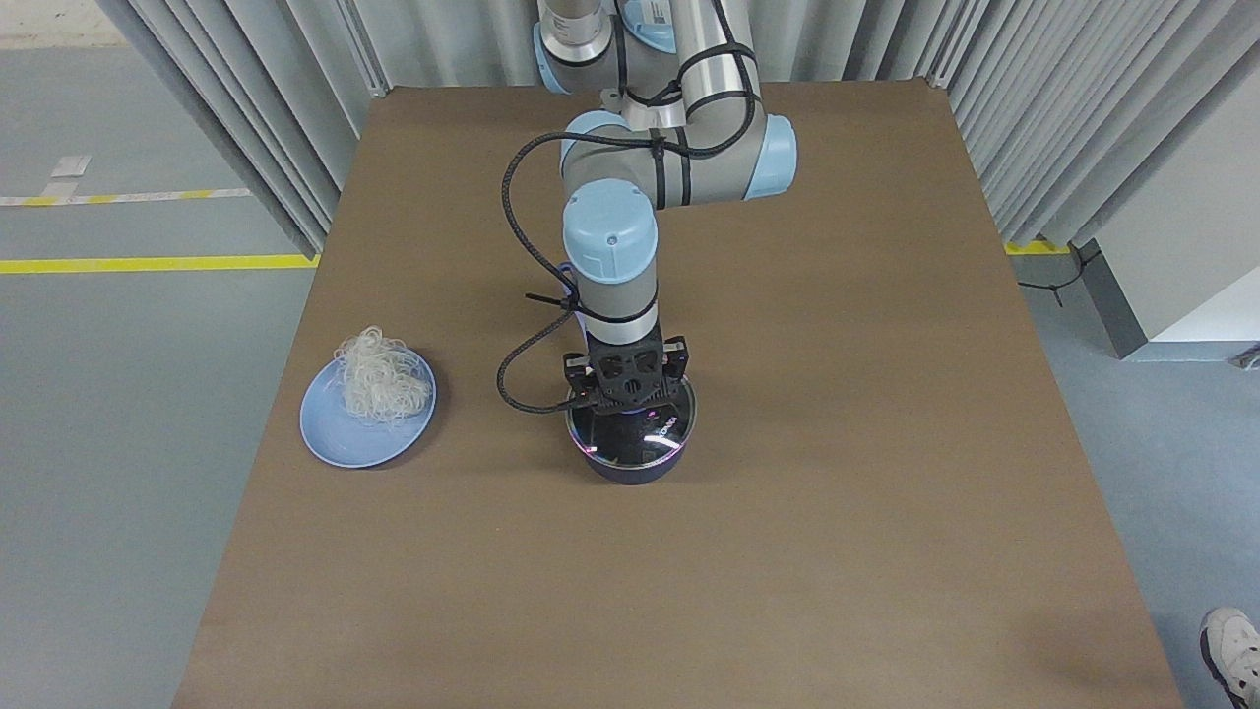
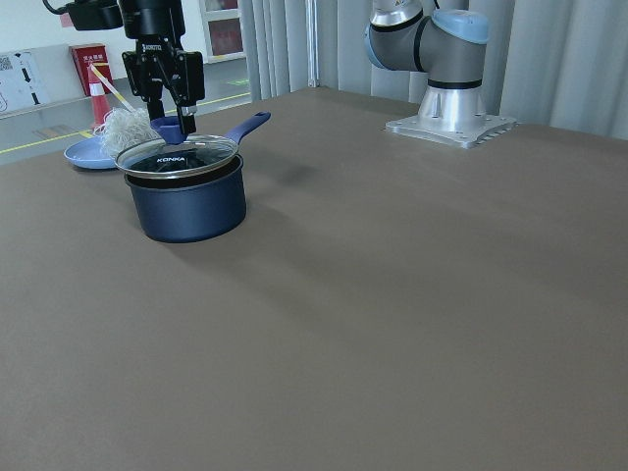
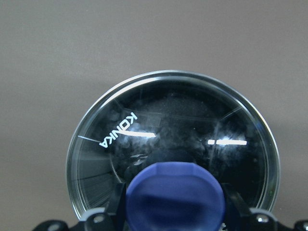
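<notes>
A dark blue pot (image 2: 186, 211) stands on the table, with its glass lid (image 1: 626, 437) (image 2: 177, 159) (image 3: 168, 115) over it; in the left view the lid sits slightly raised at its rim, with dark showing beneath. My gripper (image 2: 169, 118) is over the lid, shut on its blue knob (image 3: 174, 197), which fills the space between the fingers in the wrist view. The pot is mostly hidden under lid and arm in the front view.
A blue plate (image 1: 343, 431) holding white noodle-like strands (image 1: 381, 378) lies left of the pot in the front view. The brown table (image 1: 886, 473) is clear to the right and front.
</notes>
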